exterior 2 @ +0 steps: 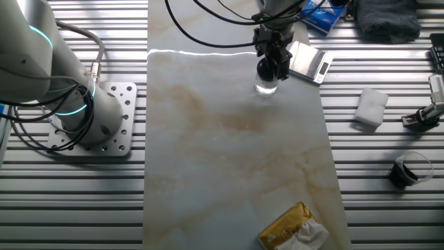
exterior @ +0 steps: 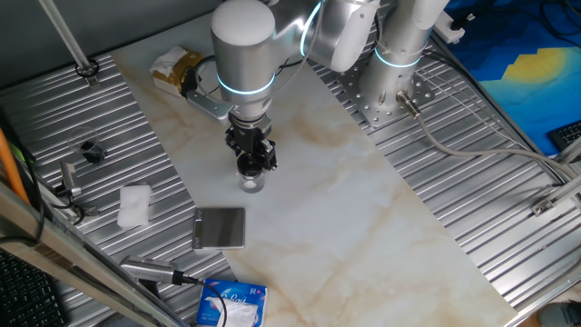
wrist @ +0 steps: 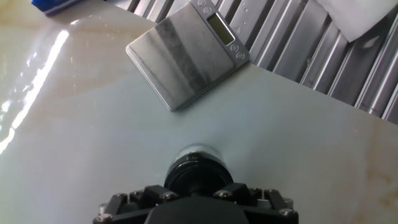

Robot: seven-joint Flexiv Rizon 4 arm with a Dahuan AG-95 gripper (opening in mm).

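A small clear glass jar [exterior: 252,183] with what looks like a black lid [wrist: 198,173] is under the arm on the marble-patterned board. My gripper is right at the lid, its black fingers on either side. Whether they press on it or stand slightly apart cannot be made out. In exterior view 2 the jar's clear lower part [exterior 2: 266,87] shows below the gripper [exterior 2: 273,64], close to the board. A flat silver scale [exterior: 219,228] lies near the jar, by the board's edge.
A white pad [exterior: 134,206] and a clear cup with dark contents [exterior 2: 408,171] are on the slatted metal table. A gold tissue pack [exterior: 177,71] and a blue pack [exterior: 233,302] lie at opposite ends of the board [exterior: 363,236]. Its middle is clear.
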